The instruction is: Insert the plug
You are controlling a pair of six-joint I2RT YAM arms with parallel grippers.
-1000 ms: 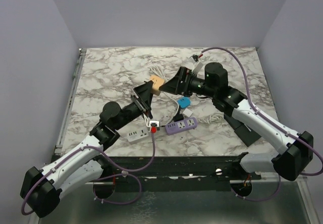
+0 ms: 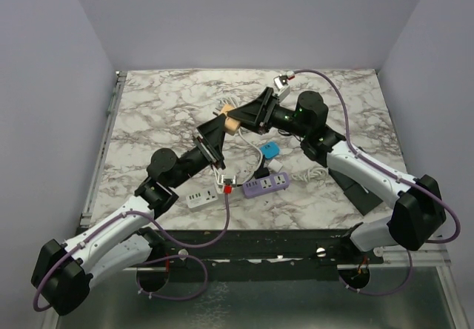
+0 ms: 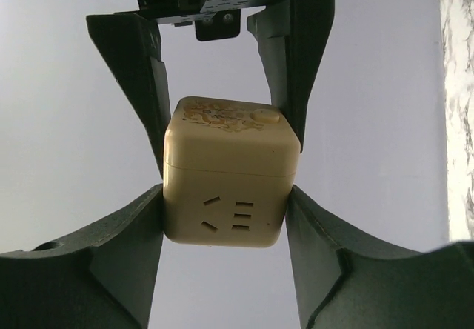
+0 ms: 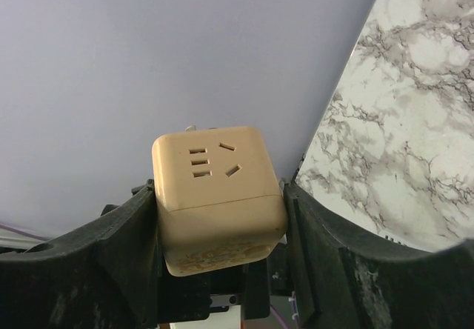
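A pale orange cube socket (image 2: 232, 125) is up in the middle of the top view, between the two grippers. My right gripper is shut on it, one finger against each side. My left gripper has its fingers (image 3: 122, 251) along two sides of the same cube socket (image 3: 231, 173); whether they still press on it is unclear. The slotted face shows in both wrist views. A black plug (image 2: 261, 172) on a white cable appears to lie beside the purple power strip (image 2: 265, 184).
A blue block (image 2: 269, 150) and a small white block (image 2: 275, 165) lie near the purple strip. A white power strip (image 2: 203, 198) is partly under the left arm. Black trays (image 2: 363, 193) are at the right. Marble table (image 2: 159, 95) is clear at far left.
My right gripper has moved left from beside the cube socket onto it, its fingers now closed on the sides. The left arm has barely shifted.
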